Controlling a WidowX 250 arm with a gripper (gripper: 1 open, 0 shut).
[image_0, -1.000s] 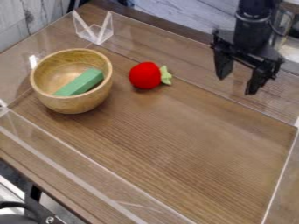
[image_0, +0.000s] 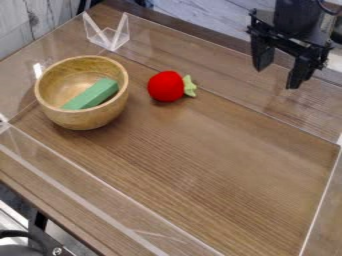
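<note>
My gripper is a dark mechanism at the top right, above the wooden table; whether it is open or shut is unclear. A red tomato-like object with a green tip lies at the upper middle. A wooden bowl at the left holds a green oblong item.
The wooden table is bare across the middle, front and right. A clear, V-shaped plastic object stands at the back left, near the table's edge. A dark curved cable lies at the bottom left.
My gripper has shifted slightly upward and its shape looks a little different. The red object and the bowl with the green item are unchanged.
</note>
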